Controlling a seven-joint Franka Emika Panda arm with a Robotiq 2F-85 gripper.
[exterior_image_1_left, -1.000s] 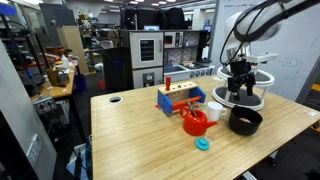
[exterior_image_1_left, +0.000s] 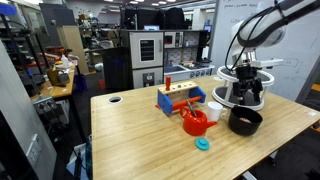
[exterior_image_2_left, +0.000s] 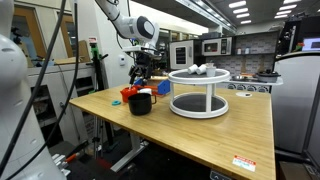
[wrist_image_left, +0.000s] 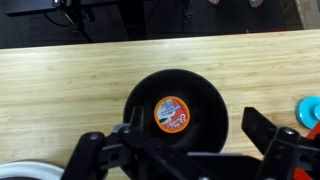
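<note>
A black round pot (wrist_image_left: 205, 105) fills the middle of the wrist view, and in it lies a small round item with an orange and blue label (wrist_image_left: 172, 114). My gripper is open above the pot, its fingers spread on either side with nothing between them. In exterior view 1 the pot (exterior_image_1_left: 245, 122) stands near the table's right front edge, just below my gripper (exterior_image_1_left: 243, 92). The pot's inside is hidden in exterior view 2, where its dark wall (exterior_image_2_left: 140, 105) shows.
A white two-tier rack (exterior_image_2_left: 209, 98) stands close to the pot. Nearby are a red kettle-like vessel (exterior_image_1_left: 196, 124), a white mug (exterior_image_1_left: 214, 111), a blue toy bench (exterior_image_1_left: 178, 97) and a turquoise lid (exterior_image_1_left: 202, 144). The table's left part is clear.
My gripper has come down a little toward the pot in exterior view 1. The pot and the other things on the table have stayed in place.
</note>
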